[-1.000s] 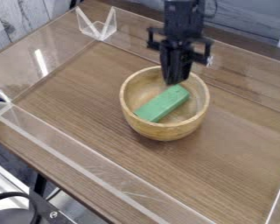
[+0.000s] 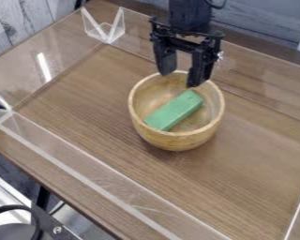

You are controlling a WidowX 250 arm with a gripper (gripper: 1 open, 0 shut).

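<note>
A round wooden bowl [image 2: 160,131] stands on the table [image 2: 90,141], and a green rectangular block [image 2: 175,111] lies inside it. The black gripper [image 2: 183,67] hangs at the bowl's back rim, open, its two fingers apart and pointing down above the block.
A white angular shape [image 2: 104,26] sits at the back left. Wide bare wood surrounds the bowl on the left, right and front. Black cables [image 2: 27,225] run at the lower left, off the table edge.
The gripper was blurred about a second ago; it is now sharper at the bowl's back. The bowl and green block look unmoved.
</note>
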